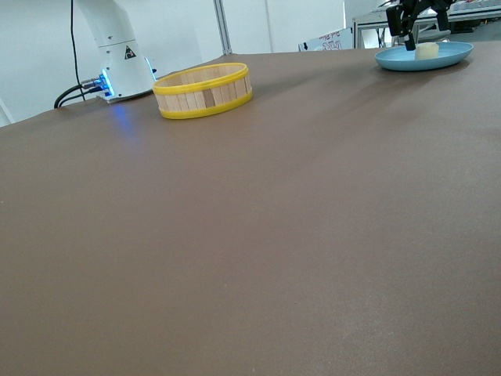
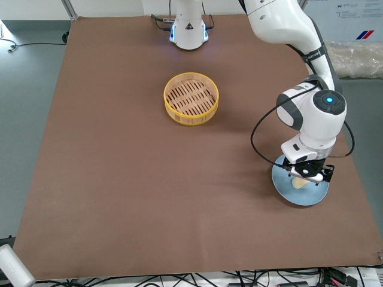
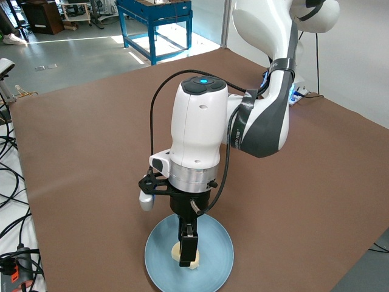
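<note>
A blue plate (image 2: pixel 281 179) at the right of the table holds a pale cream piece (image 3: pixel 176 252), also seen as a light block (image 1: pixel 427 51). My black gripper (image 1: pixel 423 27) hangs just over that piece; in the right view it largely hides it. Whether its fingers are open or shut I cannot tell. A round wooden steamer with yellow rims (image 2: pixel 191 98) (image 1: pixel 202 90) stands near the middle back of the table, apart from the plate.
A white robot base (image 2: pixel 188 33) with cables stands at the back. Black cables run along the table's near edge in the left view. The brown tabletop (image 2: pixel 155 191) is otherwise clear.
</note>
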